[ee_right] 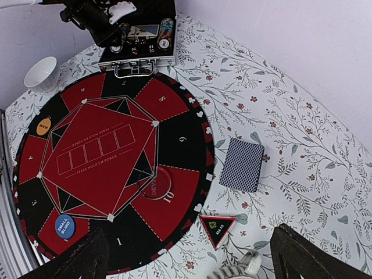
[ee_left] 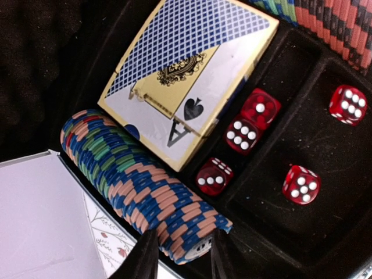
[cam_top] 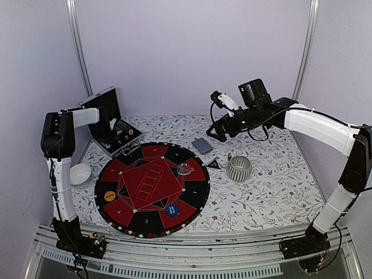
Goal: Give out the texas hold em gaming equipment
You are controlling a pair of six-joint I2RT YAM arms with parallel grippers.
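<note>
In the left wrist view, a slanting row of blue, green and peach poker chips (ee_left: pixel 136 180) lies in the black case. My left gripper is partly open, its fingers (ee_left: pixel 145 256) apart around the near end of that row. Beside the chips are a boxed card deck (ee_left: pixel 186 70) and several red dice (ee_left: pixel 301 185). A second chip row (ee_left: pixel 337 26) shows at the top right. My right gripper (cam_top: pixel 218 129) hangs open and empty above the table. A blue card deck (ee_right: pixel 243 165) and a black triangular all-in marker (ee_right: pixel 217 228) lie below it.
The round poker mat (cam_top: pixel 151 218) bears an orange button (cam_top: pixel 110 196), a blue small blind button (cam_top: pixel 172 210) and a dealer button (cam_top: pixel 184 169). A white bowl (cam_top: pixel 80 174) stands left of it, a striped basket (cam_top: pixel 239 168) to its right. Table right of the basket is clear.
</note>
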